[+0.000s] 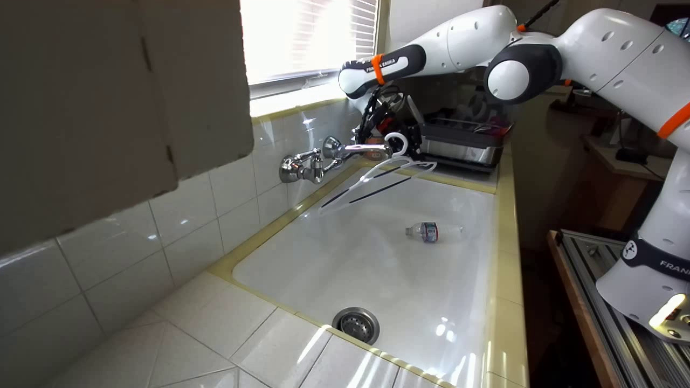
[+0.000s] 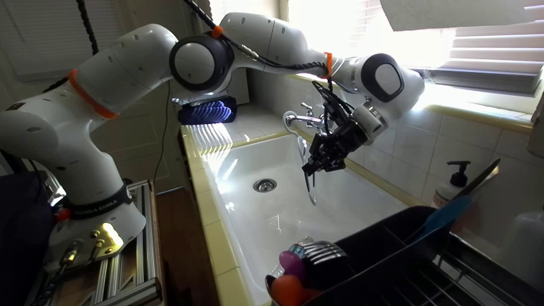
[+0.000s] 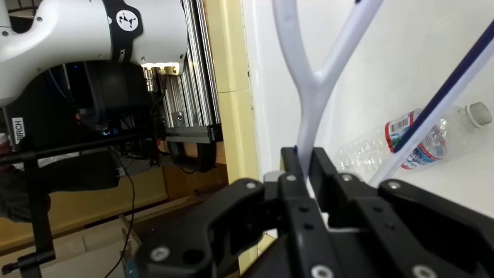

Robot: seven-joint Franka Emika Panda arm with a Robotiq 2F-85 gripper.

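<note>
A white hanger (image 1: 368,178) with dark strips along its bars hangs over the far part of the sink, its curved hook by the faucet spout. In the wrist view my gripper is shut on the hanger (image 3: 311,88), near where its bars split. From the other side the gripper (image 2: 308,169) shows above the sink basin, with the hanger's hook (image 2: 288,118) at the faucet. Whether the hook rests on the spout or only passes by it, I cannot tell.
A clear plastic bottle (image 1: 428,231) lies in the white sink (image 1: 362,258), whose drain (image 1: 356,325) is near the front. The chrome faucet (image 1: 304,167) juts from the tiled wall. A black dish rack (image 2: 377,255) with utensils stands at one end. Most of the basin is free.
</note>
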